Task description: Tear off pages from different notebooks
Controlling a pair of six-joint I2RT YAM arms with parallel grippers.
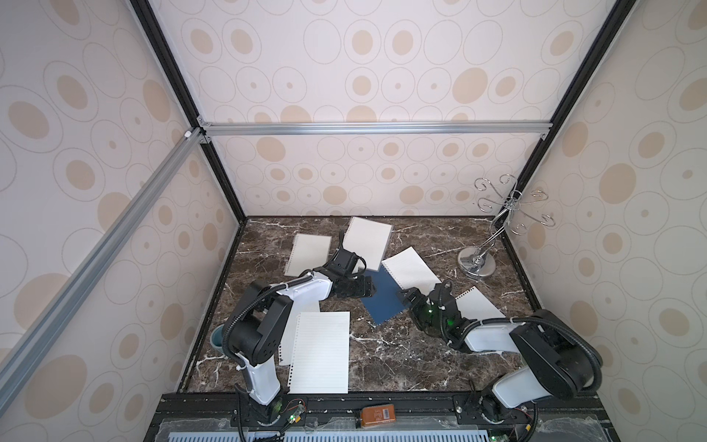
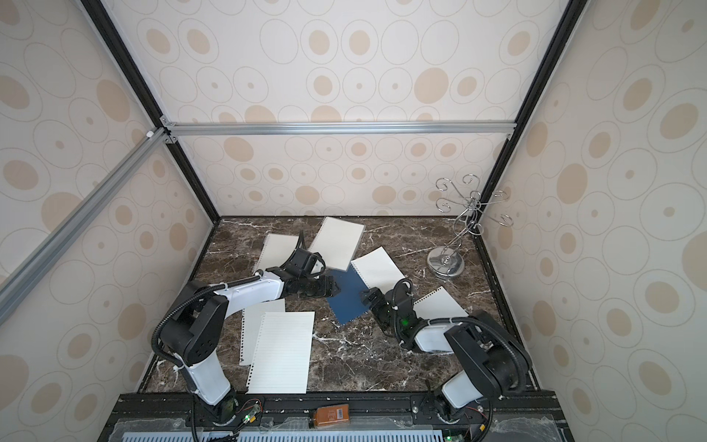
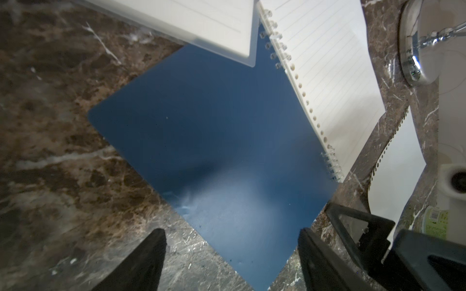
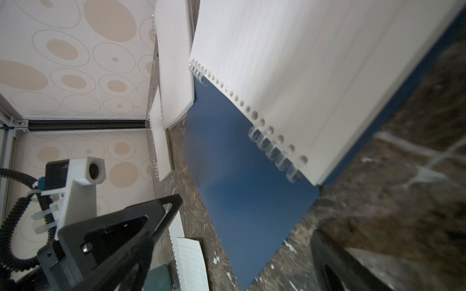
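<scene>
A spiral notebook with lined white pages (image 4: pixel 301 68) and a blue cover (image 4: pixel 233 194) lies open at the middle of the table. My left gripper hovers over the blue cover, part open with nothing between its fingers. My right gripper stands open and empty low by the cover's near-right side, facing the transparent spiral binding. A white notebook (image 1: pixel 366 243) with clear cover lies behind, touching the blue one; another (image 1: pixel 308 255) is at back left. More lined sheets (image 1: pixel 319 352) lie at front left, and a white pad (image 3: pixel 393 169) lies at right.
A chrome stand (image 1: pixel 477 262) stands at the back right. A teal cup (image 1: pixel 216 339) sits at the left edge, partly behind my left arm. Bare marble table (image 1: pixel 390 368) shows at the front middle.
</scene>
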